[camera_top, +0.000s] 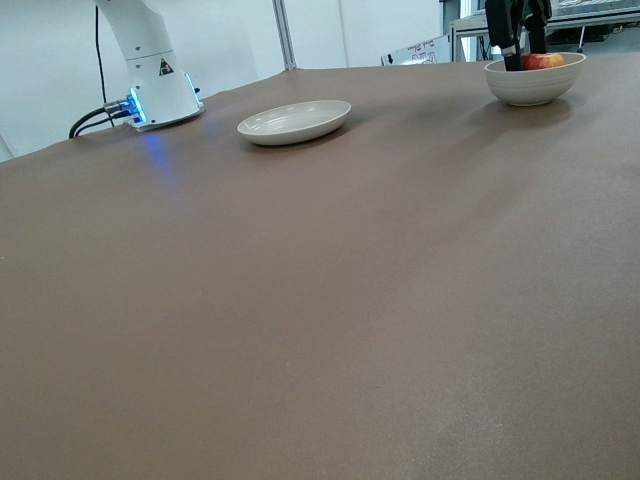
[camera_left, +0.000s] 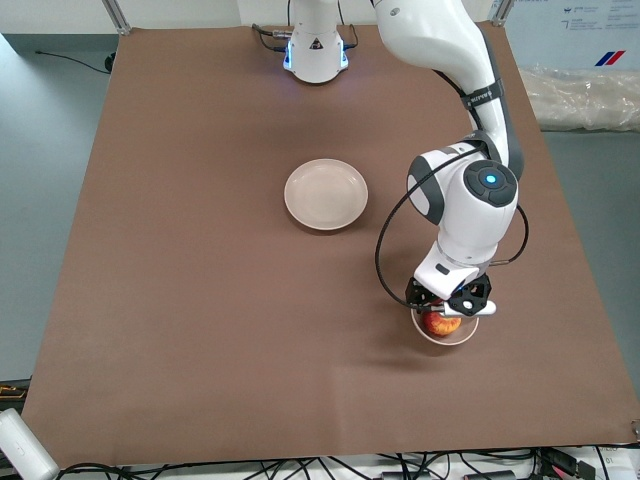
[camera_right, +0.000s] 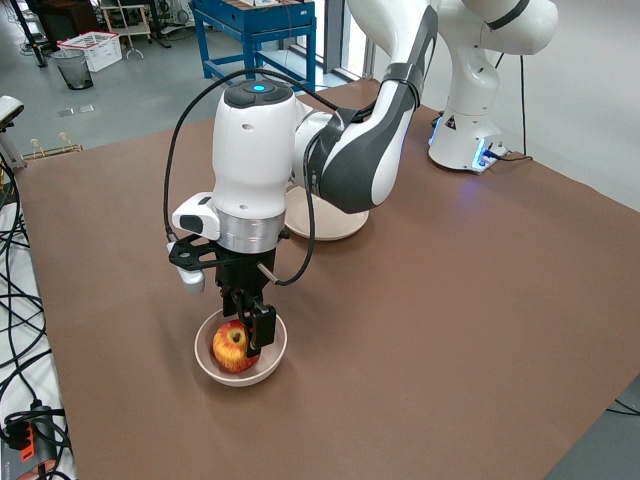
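A red-yellow apple (camera_right: 229, 346) sits in a small white bowl (camera_right: 214, 369), also seen in the top view (camera_top: 530, 90). My black gripper (camera_right: 246, 335) reaches down into the bowl beside the apple; in the top view its fingers (camera_top: 505, 40) stand at the bowl, partly cut off by the frame's top. Whether they close on the apple cannot be told. An empty white plate (camera_left: 325, 194) lies behind, toward the arm's base, apart from the bowl.
The brown table (camera_left: 200, 280) is mostly clear. The arm's base (camera_left: 315, 55) stands at the back edge. Cables and hardware run along the near edge in the left view.
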